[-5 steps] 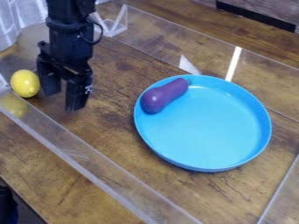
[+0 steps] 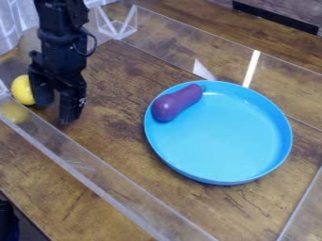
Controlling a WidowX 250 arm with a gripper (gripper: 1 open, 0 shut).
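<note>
My black gripper (image 2: 53, 102) hangs low at the left, open, with its fingers down near the tabletop. A yellow object (image 2: 22, 90) lies just left of the fingers, partly hidden behind the nearer one; whether they touch it I cannot tell. A purple eggplant (image 2: 176, 102) rests in the left part of a blue plate (image 2: 233, 141) on the right side of the view.
The wooden table (image 2: 138, 75) has bare room between my gripper and the plate and behind them. Clear transparent walls run along the front left and the right of the work area.
My gripper has moved left, closer to the yellow object, which is now more hidden by it. The eggplant and plate stay where they were.
</note>
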